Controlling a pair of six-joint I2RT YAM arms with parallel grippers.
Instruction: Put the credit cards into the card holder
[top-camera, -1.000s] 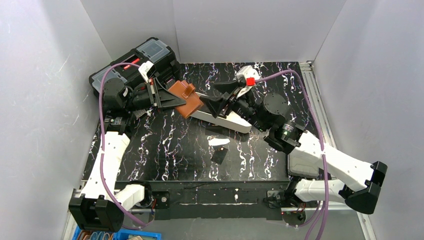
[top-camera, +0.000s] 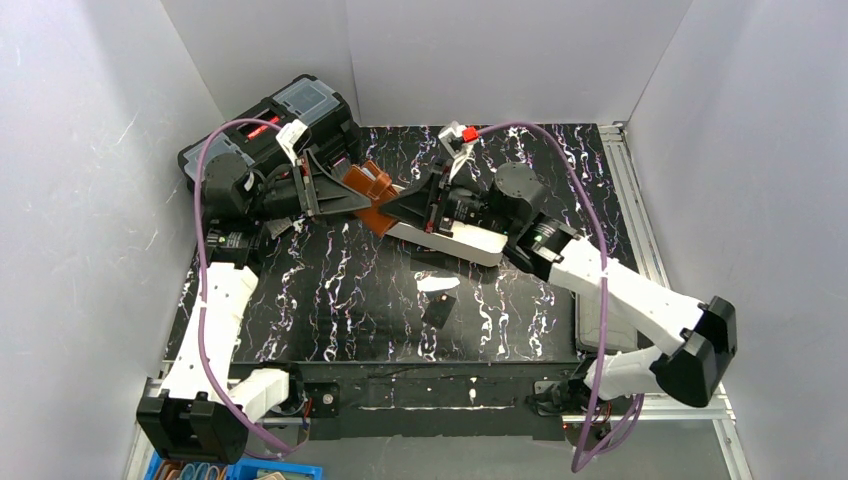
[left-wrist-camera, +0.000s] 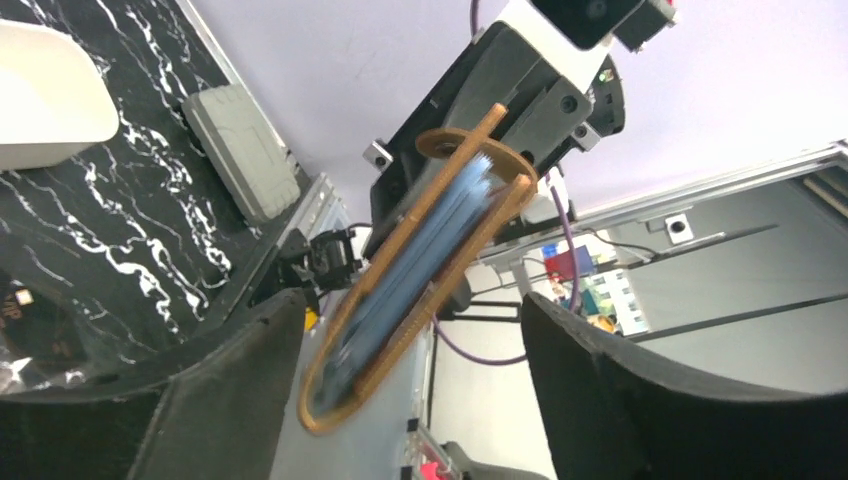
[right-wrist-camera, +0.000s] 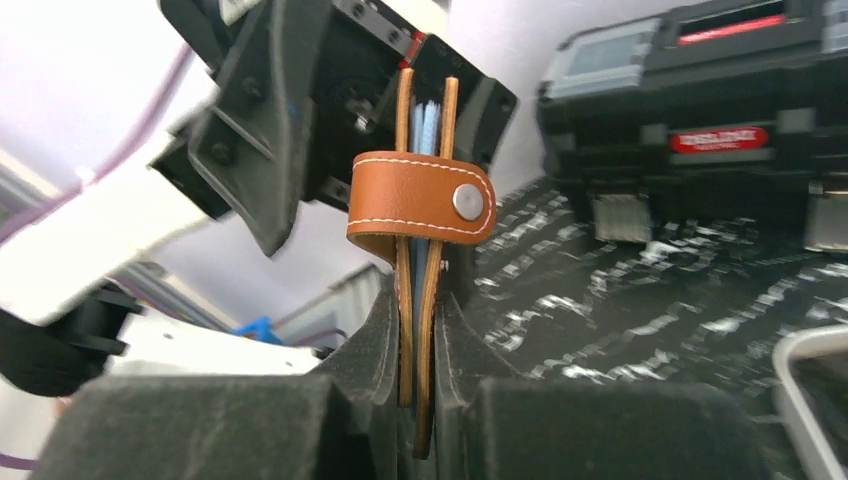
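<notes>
The brown leather card holder (right-wrist-camera: 419, 200) hangs in the air between both arms, its strap and metal snap showing in the right wrist view. My right gripper is shut on its lower end. Blue-grey inserts (left-wrist-camera: 425, 260) show inside the holder, blurred in the left wrist view. Around the holder, my left gripper stands open, its fingers spread to either side with gaps. On the table lie a small black card (top-camera: 438, 311) and a fainter dark flat piece (top-camera: 432, 264). No card shows in either gripper.
A long white bin (top-camera: 475, 245) stands just beneath the right gripper. A black toolbox (top-camera: 290, 115) fills the back left. A white object (top-camera: 438, 284) lies near the black card; a grey case (left-wrist-camera: 240, 150) sits at the right front.
My right gripper has come left to the holder and shut on it. The holder has tilted a little.
</notes>
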